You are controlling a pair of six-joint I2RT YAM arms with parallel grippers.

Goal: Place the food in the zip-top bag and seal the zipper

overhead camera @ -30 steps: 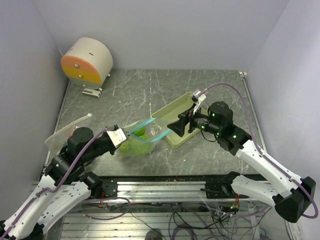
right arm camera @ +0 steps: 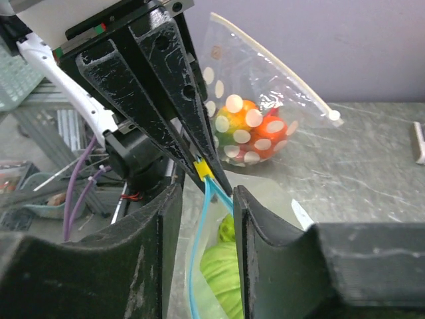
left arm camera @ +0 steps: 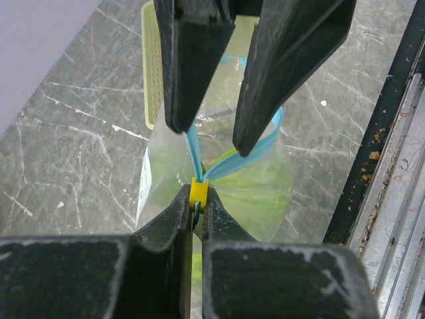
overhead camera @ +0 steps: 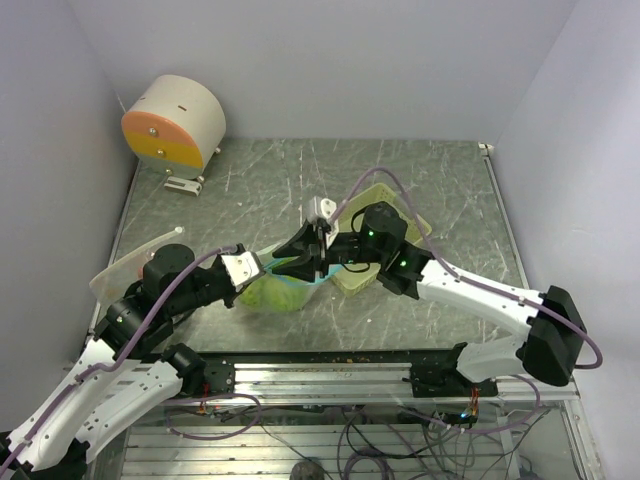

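Observation:
The clear zip top bag (left arm camera: 265, 193) holds green food (right arm camera: 222, 276) and has a blue zipper (right arm camera: 199, 246) along its mouth. At one end of that zipper is a yellow slider (left arm camera: 199, 193), with my left gripper shut on it. From there the two blue strips spread apart in a V, so the mouth stands open beyond the slider. My right gripper is part open just past the slider. In the right wrist view its fingers (right arm camera: 171, 222) stand either side of the strips close to the slider, without visibly clamping them.
A pale green basket (overhead camera: 352, 280) sits behind the right gripper, partly hidden by it. Another clear bag (right arm camera: 265, 73) with red, yellow and green items lies beyond the left gripper. A cream drum-shaped box (overhead camera: 185, 115) stands at the back left. The back middle is clear.
My right gripper has moved left along the bag's mouth, close up to the left gripper. The left arm has stayed almost still.

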